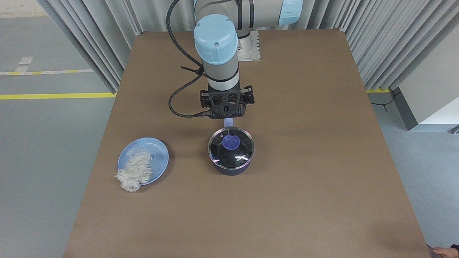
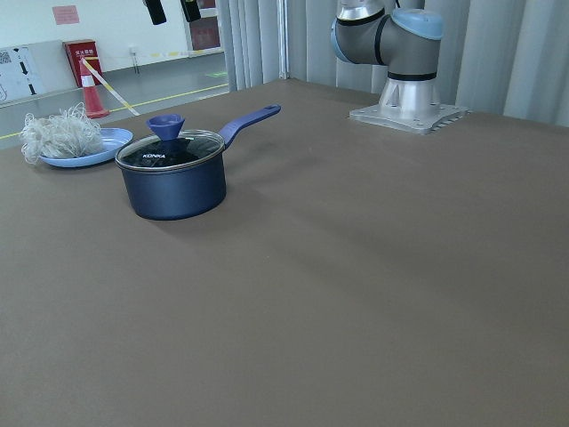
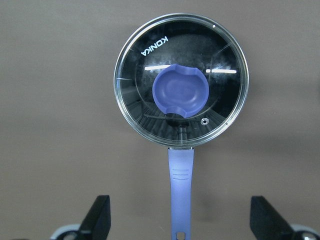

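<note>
A blue saucepan [image 2: 175,191] with a glass lid [image 1: 241,150] and purple knob [image 3: 180,90] stands on the brown table, its handle [image 3: 181,190] pointing toward the robot's base. My gripper hangs above the pot, fingers wide open on either side of the handle, nothing between them but the view down to it. In the front view the gripper body sits just behind the lid; in the left view only two dark fingertips show at the top edge.
A light-blue plate [image 1: 157,170] holding white shredded strands [image 1: 135,170] lies to the pot's left in the front view. The rest of the table [image 1: 322,180] is clear. A hand [image 1: 445,251] shows beside the table's lower-right corner.
</note>
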